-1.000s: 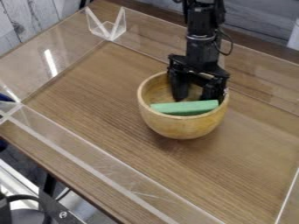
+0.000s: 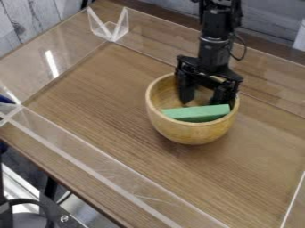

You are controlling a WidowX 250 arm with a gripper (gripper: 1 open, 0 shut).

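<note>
My black gripper (image 2: 208,82) reaches down from the top into a wooden bowl (image 2: 188,130) right of centre, its dark body covering the back of the bowl. A green block (image 2: 197,112) lies inside the bowl, toward the front. The fingertips are dark against the bowl's inside, so what is between them cannot be made out.
The bowl stands on a wooden table (image 2: 84,125) with wide free room to the left and front. A clear plastic container (image 2: 107,25) sits at the back left. A dark cable or object (image 2: 24,212) lies at the front left corner.
The bowl appears slightly lower in the view, and the green block has shifted a little within it. The arm has moved slightly with them.
</note>
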